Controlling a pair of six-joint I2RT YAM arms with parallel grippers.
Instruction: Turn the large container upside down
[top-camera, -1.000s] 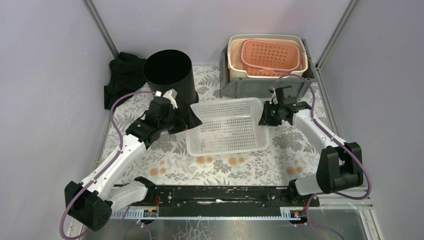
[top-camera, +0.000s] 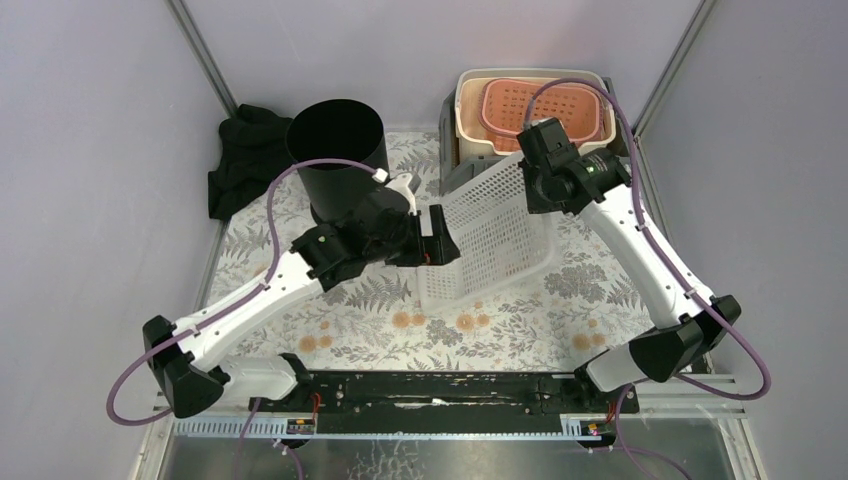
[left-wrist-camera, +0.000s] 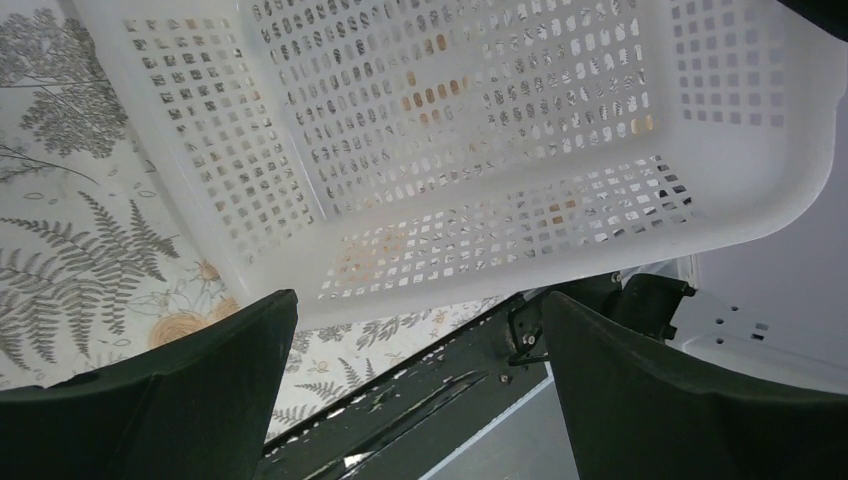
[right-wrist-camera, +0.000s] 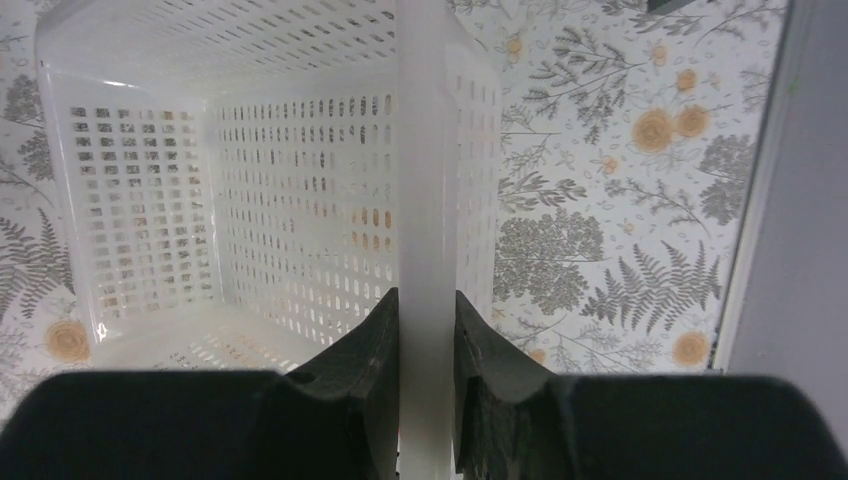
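Observation:
The large white perforated container (top-camera: 490, 245) is tilted, its upper right end raised toward the back right. My right gripper is shut on that end's rim, which runs vertically between the fingers in the right wrist view. My left gripper (top-camera: 432, 236) hangs open over the container's left part; in the left wrist view the container (left-wrist-camera: 440, 130) lies below the open fingers, with the space between them empty.
At the back right, pink (top-camera: 540, 100) and cream baskets sit in a grey crate (top-camera: 448, 140). A black bin (top-camera: 335, 140) and dark cloth (top-camera: 245, 155) stand at the back left. The patterned table's front is clear.
My right gripper has raised the container's right end toward the back, tilting and turning it. My left gripper has moved right and over the container.

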